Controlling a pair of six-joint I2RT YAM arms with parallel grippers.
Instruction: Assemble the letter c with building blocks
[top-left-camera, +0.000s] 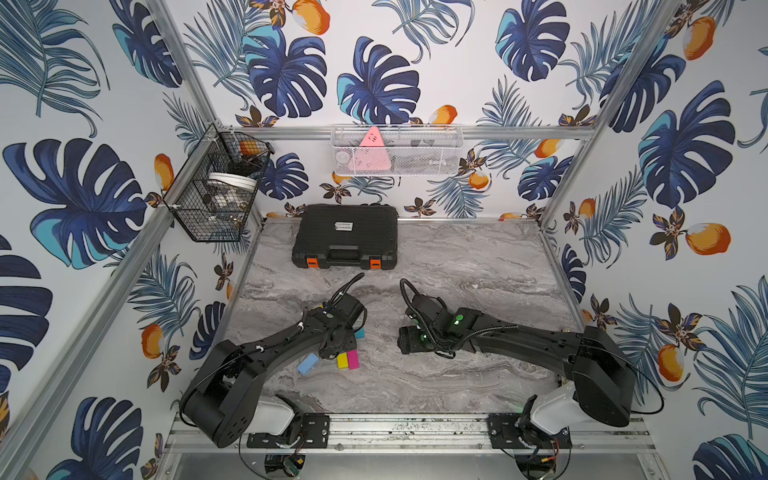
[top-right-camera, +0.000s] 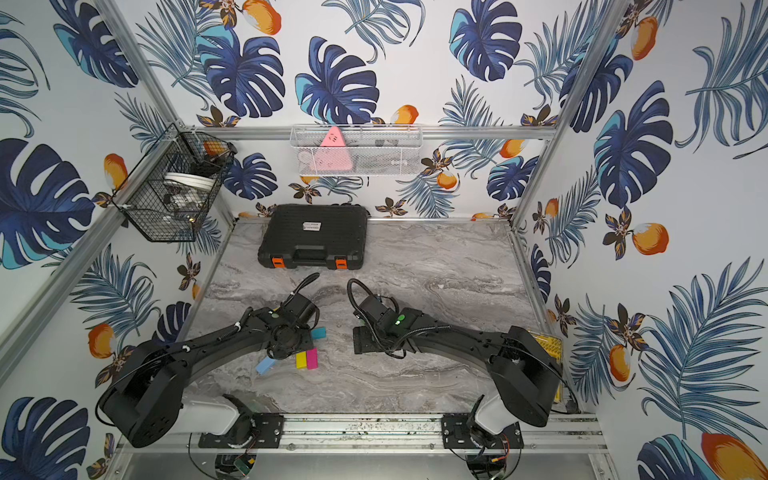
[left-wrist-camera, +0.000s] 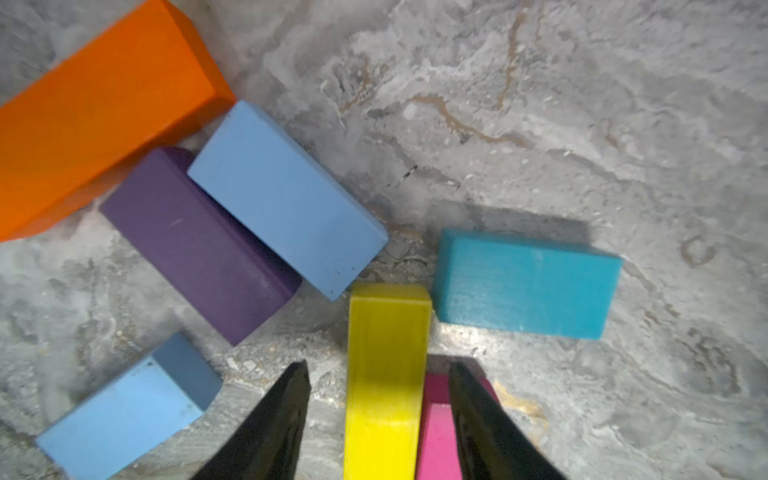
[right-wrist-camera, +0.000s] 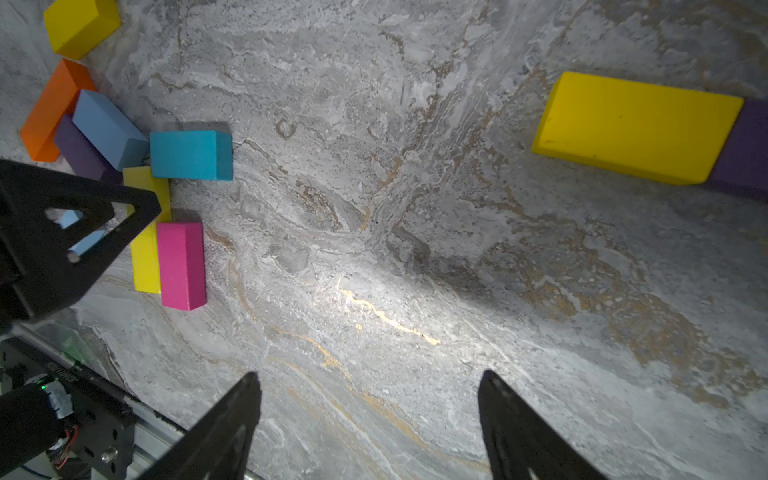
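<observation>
Below my left gripper is a long yellow block (left-wrist-camera: 386, 368), seen between its open fingers. The gripper appears to be above it; contact does not show. A magenta block (left-wrist-camera: 441, 440) lies along its right side, partly behind a finger. At the yellow block's far end are a teal block (left-wrist-camera: 528, 284) to the right and a light-blue block (left-wrist-camera: 288, 196) to the left. A purple block (left-wrist-camera: 200, 240) and an orange block (left-wrist-camera: 104, 120) lean toward that light-blue one. My right gripper stands open over bare table, holding nothing.
Another light-blue block (left-wrist-camera: 132, 408) lies apart at the lower left. Farther right are a second yellow block (right-wrist-camera: 640, 128) and a purple block touching its end. A black case (top-left-camera: 344, 236) stands at the back. The tabletop between the block groups is clear.
</observation>
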